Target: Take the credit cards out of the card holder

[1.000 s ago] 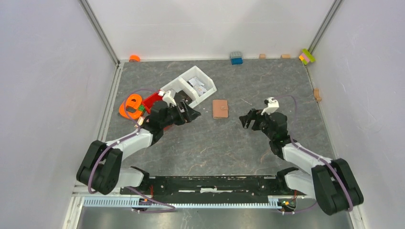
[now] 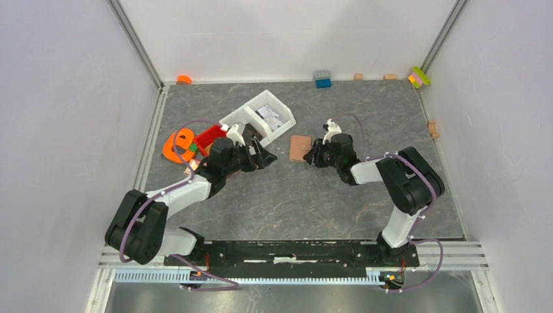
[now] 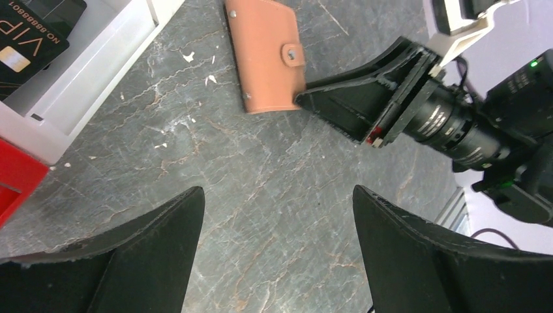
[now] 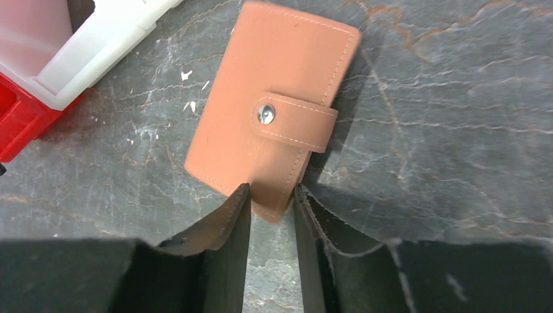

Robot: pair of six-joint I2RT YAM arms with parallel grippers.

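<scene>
A tan leather card holder (image 2: 299,147) lies on the grey table near the middle, its strap with a metal snap (image 4: 266,114) fastened. No card shows outside it. My right gripper is part open at the holder's near corner; its fingertips stand on either side of that corner, and I cannot tell whether they touch it. In the left wrist view the right gripper's dark fingers (image 3: 326,98) reach the holder's lower right corner. My left gripper is open over bare table left of the holder, with nothing between its fingers.
Left of the holder stands a white divided tray (image 2: 279,104) with cards (image 3: 29,42) in it. Beside it are a red bin (image 2: 207,138) and an orange object (image 2: 179,145). A blue-grey block (image 2: 323,79) sits at the back edge. The table's front middle is clear.
My right arm has moved left from open table to the card holder's corner, and its fingers have drawn closer together. The left gripper shifted slightly right.
</scene>
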